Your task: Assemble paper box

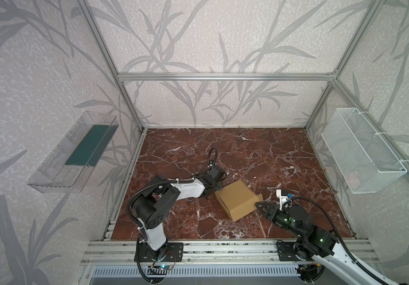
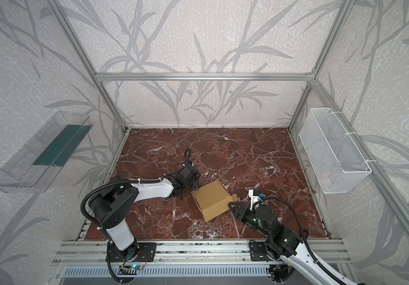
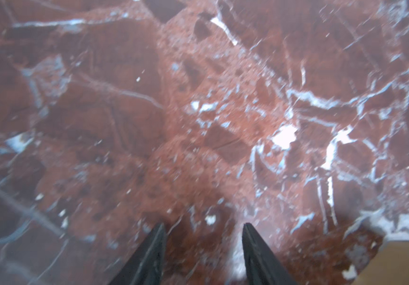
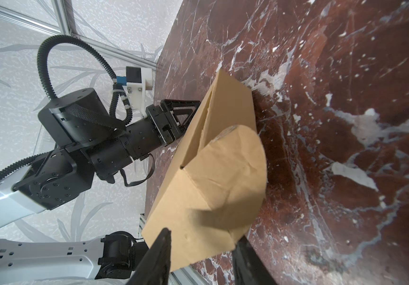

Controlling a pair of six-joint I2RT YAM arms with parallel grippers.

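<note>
The brown cardboard box (image 1: pixel 236 195) lies askew on the table, mostly closed over. In the right wrist view a rounded flap (image 4: pixel 235 171) sticks out from the near end of the box, and a gap shows along the lid's edge. My left gripper is open at the box's left side, only floor between its fingers; a corner of the box (image 3: pixel 399 263) appears at the lower right of the left wrist view. Close to the flap end, my right gripper has its fingers apart; the box's end panel shows behind them, not clamped.
A clear tray with a green base (image 1: pixel 90 144) hangs on the left wall, a white mesh basket (image 1: pixel 363 152) on the right. The marble table (image 1: pixel 242 149) is bare behind the box.
</note>
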